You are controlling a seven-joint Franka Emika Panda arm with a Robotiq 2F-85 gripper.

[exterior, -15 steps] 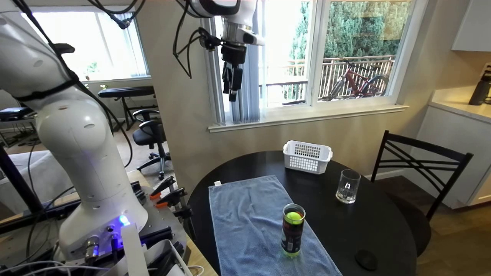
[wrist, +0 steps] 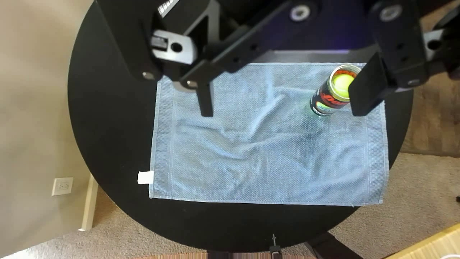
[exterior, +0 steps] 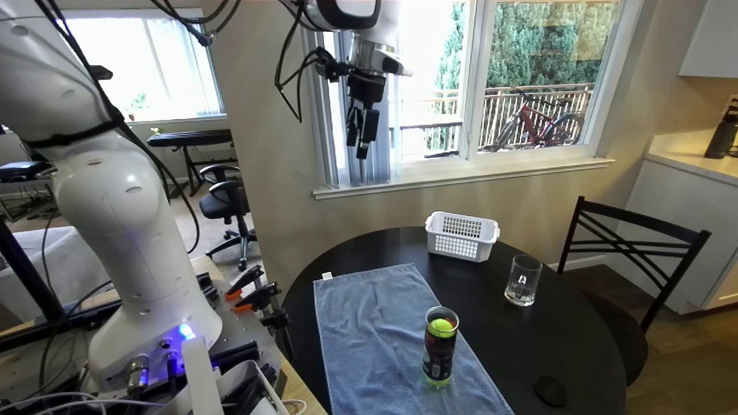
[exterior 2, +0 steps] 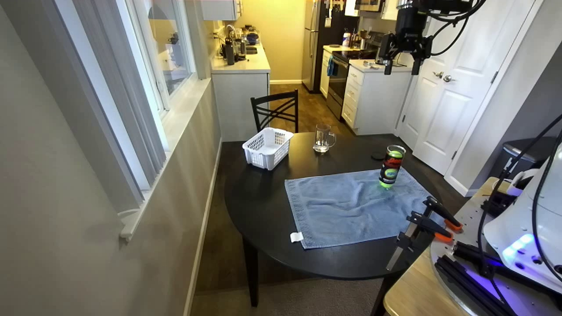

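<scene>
High above the round table hangs my gripper, its two black fingers wide apart and nothing between them; in exterior view 2 the open gripper [exterior 2: 403, 71] shows the same gap. A clear can of tennis balls [exterior: 440, 349] with a dark label stands upright on the blue towel [exterior: 373, 325], well below the gripper. From the wrist the can [wrist: 330, 97] appears next to the right finger, which overlaps its edge. A white plastic basket [exterior 2: 267, 148] sits empty near the table's far edge. Beside it is a clear glass mug [exterior: 523, 280].
A black round lid [exterior: 550, 391] lies on the dark table [exterior: 574, 339]. The window wall and sill [exterior: 456, 176] run along one side. Clamps [exterior 2: 432, 221] grip the table edge by the robot base. A black chair [exterior: 636, 249] stands behind the table.
In exterior view 1 the arm's end has shifted slightly right and a little lower. The can, towel, basket and mug have stayed in place.
</scene>
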